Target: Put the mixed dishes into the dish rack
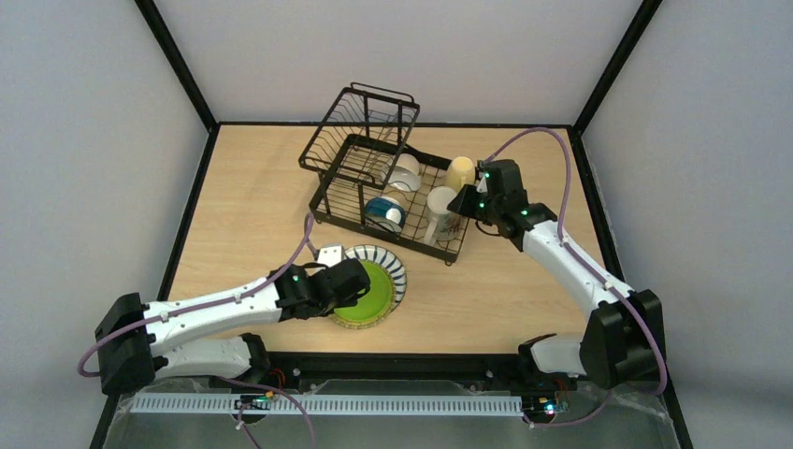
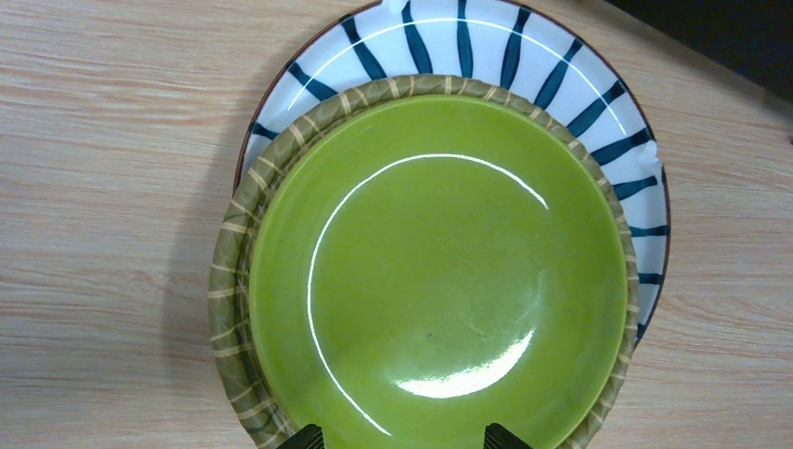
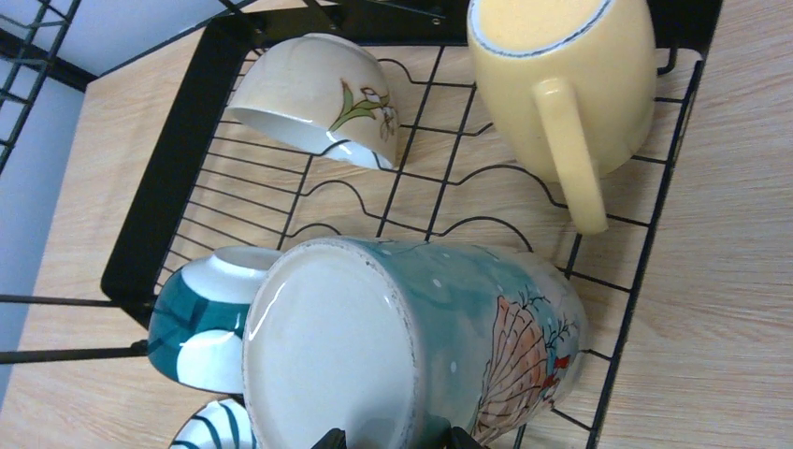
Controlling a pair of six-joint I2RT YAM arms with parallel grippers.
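Observation:
In the top view a green plate (image 1: 376,297) lies on a white plate with blue stripes (image 1: 394,264). My left gripper is open above the green plate's near edge, its fingertips apart with nothing gripped. The black dish rack (image 1: 378,230) holds a white mug with a coral picture (image 3: 449,327), standing upside down on the wires, and a yellow mug (image 3: 570,84) upside down. A flowered bowl (image 3: 323,98) and a teal-and-white bowl (image 3: 210,318) also sit in it. Over the white mug's base, my right gripper is part open; no object shows held.
The rack's raised upper tier (image 1: 360,131) stands over its left part and looks empty. Bare table (image 1: 496,299) lies at the front right, and also to the left of the rack.

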